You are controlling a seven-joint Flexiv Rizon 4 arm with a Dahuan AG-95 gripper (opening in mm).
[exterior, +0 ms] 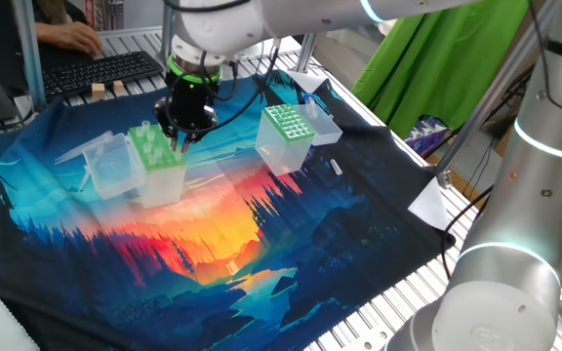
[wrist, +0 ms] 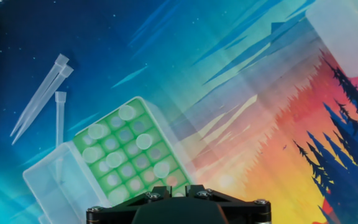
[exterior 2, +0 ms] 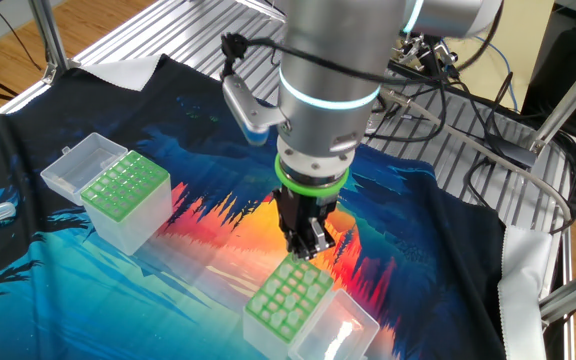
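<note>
A frosted tip box with a green rack [exterior: 154, 146] stands upright, several clear pipette tips standing in its holes. Its open lid [wrist: 61, 174] lies to one side in the wrist view. My gripper [exterior: 180, 144] hangs close over this rack's edge, pointing down. In the wrist view the fingers [wrist: 161, 191] stand a little apart at the rack's near corner; a narrow gap shows between them, with a pale spot behind it. In exterior view 2 the gripper [exterior 2: 310, 250] is just beyond the same rack [exterior 2: 290, 292].
A second box with a green rack [exterior: 289, 122] stands apart, its holes looking empty, lid open behind. Several loose tips [wrist: 59, 115] lie on the cloth by the first lid. A small pale object [exterior: 336, 167] lies beyond the second box. The cloth's front is clear.
</note>
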